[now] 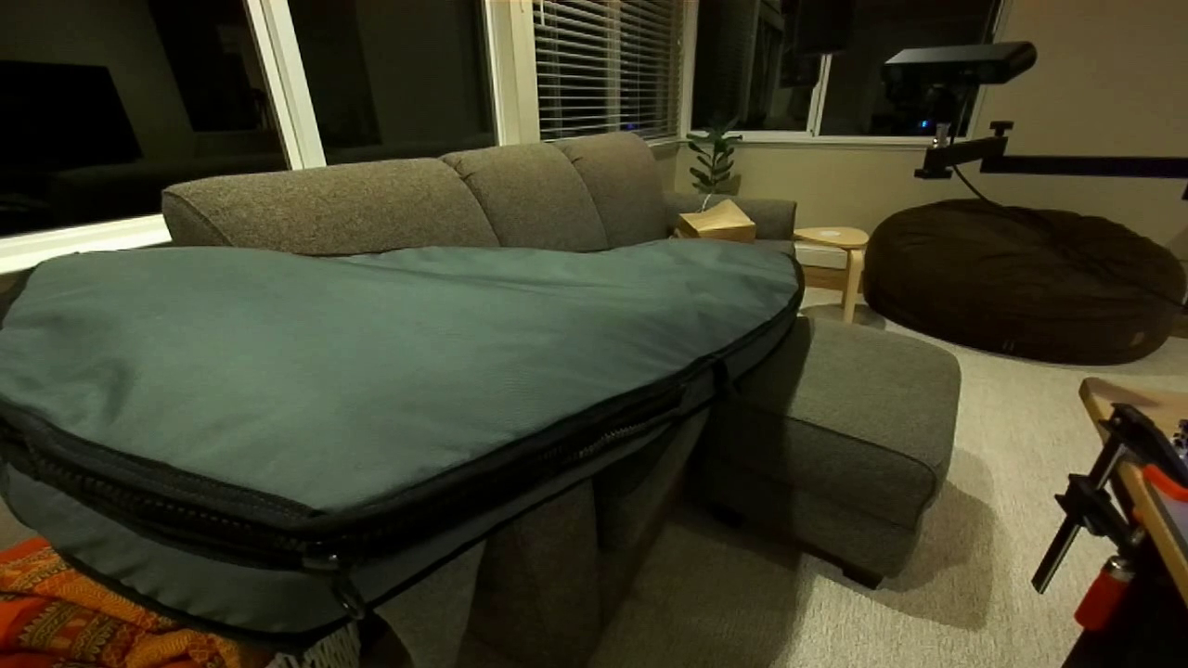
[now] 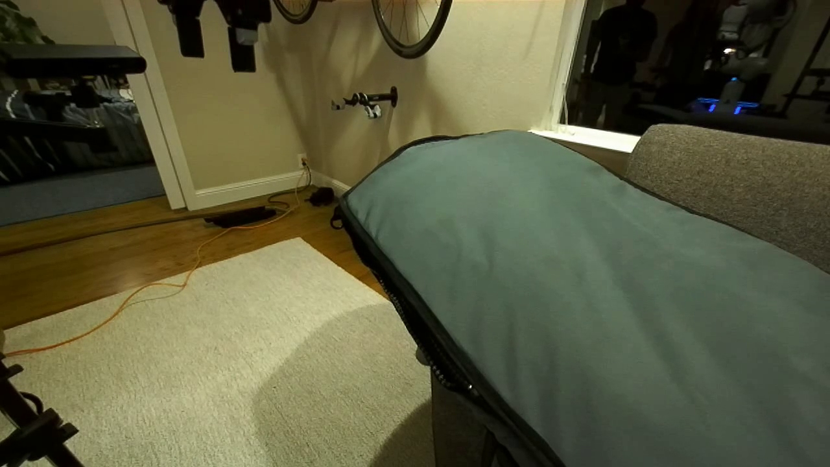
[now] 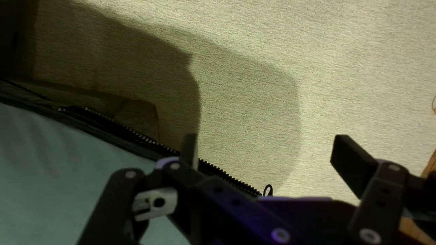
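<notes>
A large teal bag (image 1: pixel 368 367) with a black zipper edge (image 1: pixel 624 434) lies across the sofa. A metal slider with a dark pull (image 1: pixel 347 599) hangs at its near corner. From the other side, the same teal bag (image 2: pixel 560 264) fills the right half of exterior view 2. In the wrist view my gripper stands open and its fingers are wide apart, with only carpet seen between their tips. The zipper teeth (image 3: pixel 229 176) run behind the left finger, and a small black loop (image 3: pixel 268 189) shows at their lower end. Exterior view 2 has the gripper in it, at the top edge.
A grey ottoman (image 1: pixel 858 401) adjoins the sofa (image 1: pixel 356 206). At the right is a wooden table edge (image 1: pixel 1147 490) with a black clamp (image 1: pixel 1097 501). Pale carpet (image 2: pixel 233 335) lies open beside the bag; an orange cord (image 2: pixel 167 284) crosses it.
</notes>
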